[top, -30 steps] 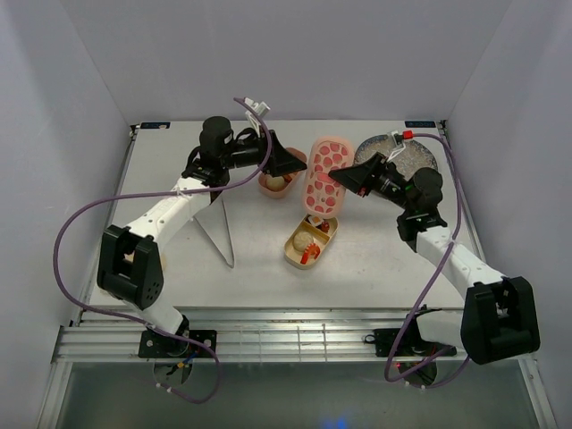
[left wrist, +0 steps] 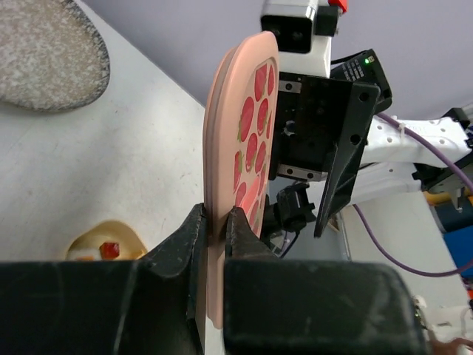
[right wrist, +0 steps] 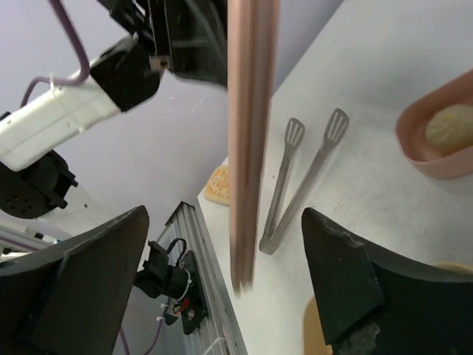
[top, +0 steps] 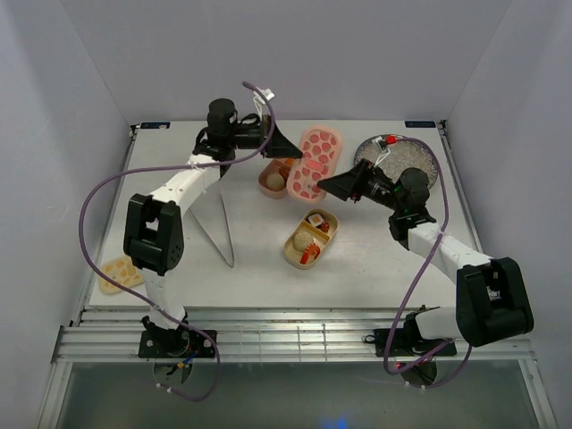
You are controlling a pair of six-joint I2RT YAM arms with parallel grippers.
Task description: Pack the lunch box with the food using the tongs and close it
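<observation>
The pink lid with strawberry prints (top: 318, 152) stands on edge in the air, held by my left gripper, whose fingers are shut on its side. My right gripper is open, facing the lid's other side, with the lid apart from its fingers in the top view. Below in the top view are the yellow lunch box (top: 295, 250) with food in compartments and the pink box (top: 266, 186) with food, partly under the lid and left arm.
A grey speckled plate (top: 420, 156) is at back right. One pair of metal tongs (right wrist: 295, 200) lies left of the boxes. A yellow piece (top: 122, 273) sits at front left. The table's right front is clear.
The lid has moved left and back with my left gripper, away from my right gripper, which held it earlier and has now let go.
</observation>
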